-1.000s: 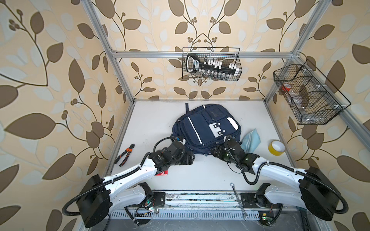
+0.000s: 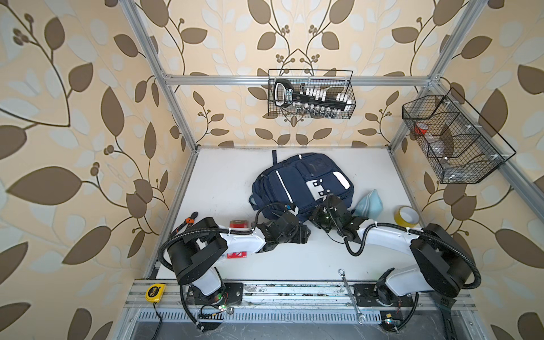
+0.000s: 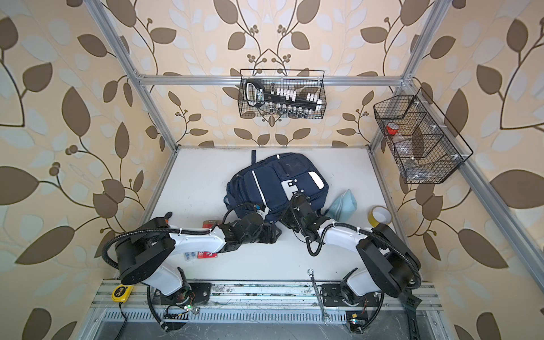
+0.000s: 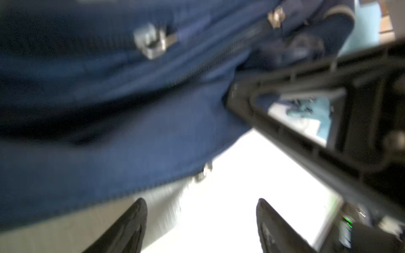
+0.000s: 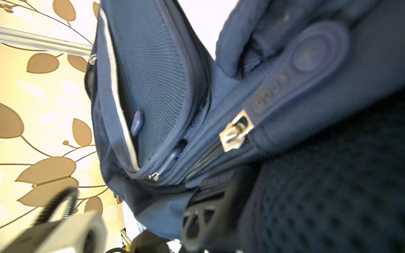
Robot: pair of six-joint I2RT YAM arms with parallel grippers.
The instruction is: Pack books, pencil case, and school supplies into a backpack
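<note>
The dark blue backpack (image 2: 300, 181) lies flat at the back middle of the table, its zips and a pull tab (image 5: 295, 67) close in the right wrist view. Low in the left wrist view my left gripper stands open below the backpack's front edge, with only white table visible between its fingers. My right gripper (image 2: 317, 220) is shut at the backpack's near edge; whether fabric is pinched in it is hidden. A light blue pouch (image 2: 369, 205) rests right of the backpack. Red packages (image 2: 237, 255) lie partly under the left arm.
A yellow tape roll (image 2: 407, 216) sits at the right table edge. Pliers (image 2: 189, 218) lie at the far left, partly covered by the left arm. A wrench (image 2: 348, 289) lies across the front rail. Back corners of the table are clear.
My left gripper has moved right along the backpack's front edge, its arm now covering part of the pliers. The right gripper shifted slightly left and farther back. The backpack's near edge moved a little.
</note>
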